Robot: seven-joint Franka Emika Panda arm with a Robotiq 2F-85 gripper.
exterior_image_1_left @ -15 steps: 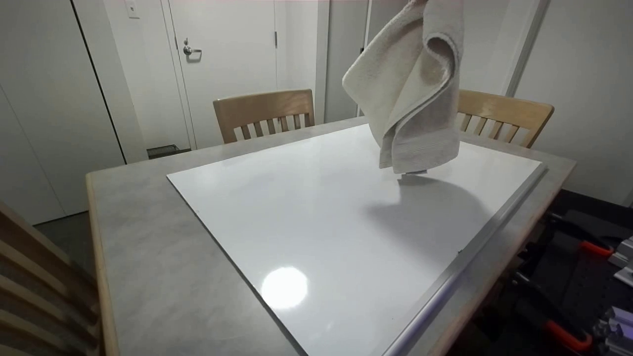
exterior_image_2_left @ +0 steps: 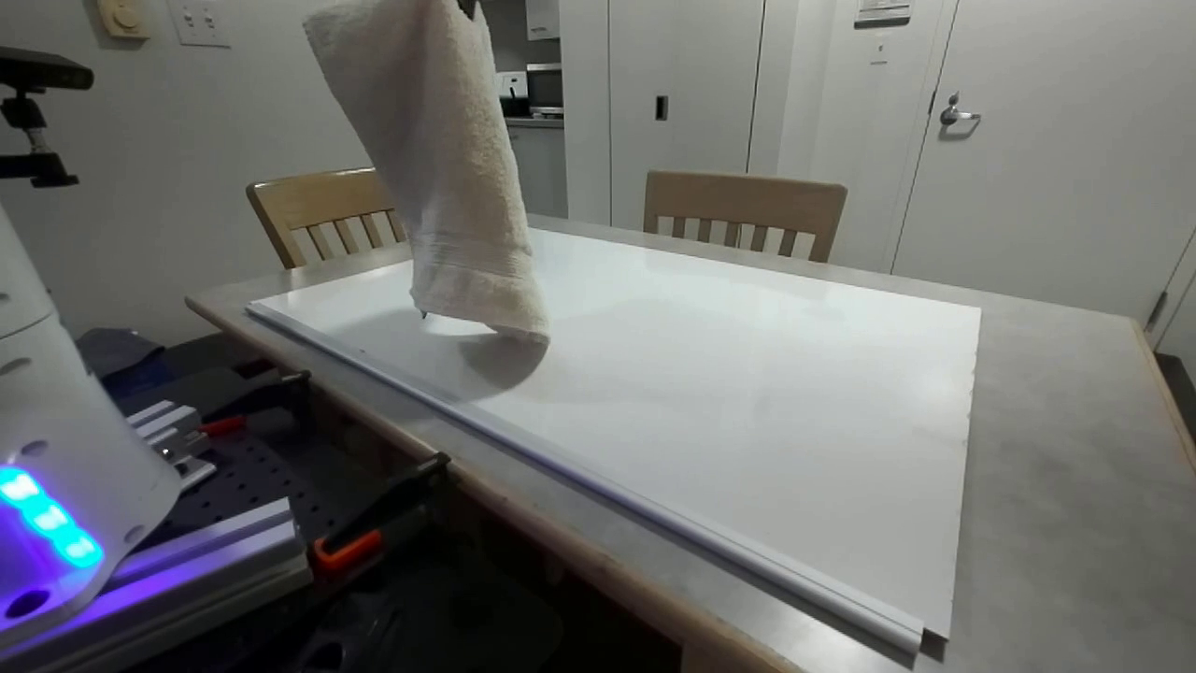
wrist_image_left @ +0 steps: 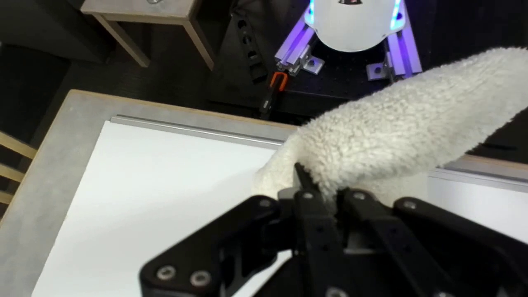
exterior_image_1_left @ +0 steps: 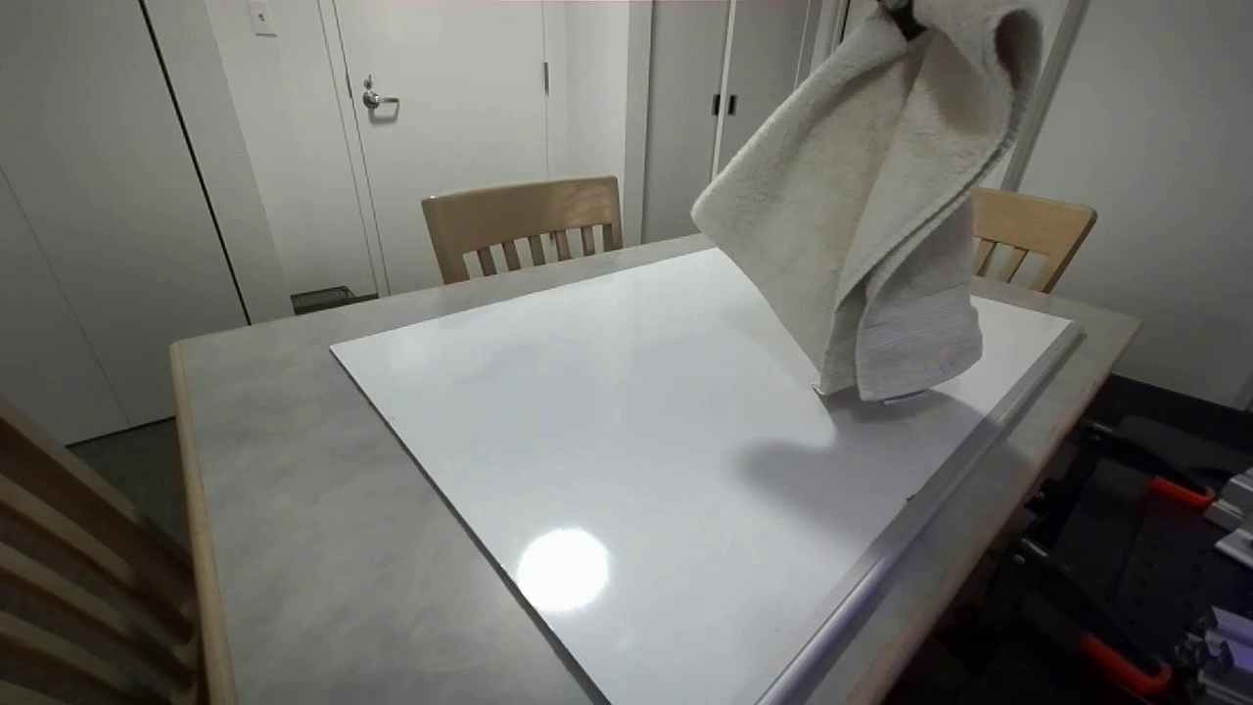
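A cream towel [exterior_image_1_left: 846, 211] hangs in folds over the whiteboard [exterior_image_1_left: 564, 388], its lower end close to the board's surface; whether it touches is hard to tell. My gripper is shut on the towel's upper part, and fluffy cloth [wrist_image_left: 406, 123] spreads from the fingers toward the robot base in the wrist view. In the second exterior view the towel [exterior_image_2_left: 437, 168] hangs above the far left part of the board [exterior_image_2_left: 718, 393]. Only dark tips of the gripper show at the top of the exterior views.
The board lies flat on a grey table [exterior_image_1_left: 305, 493], a metal tray rail along its robot-side edge. Wooden chairs [exterior_image_1_left: 529, 223] stand behind the table. Clamps [exterior_image_2_left: 348, 550] sit by the robot base. Most of the board is bare.
In the first exterior view the towel has shifted right and its hem now appears lower in the picture. Its folds have opened somewhat, and a dark gripper tip shows at the top.
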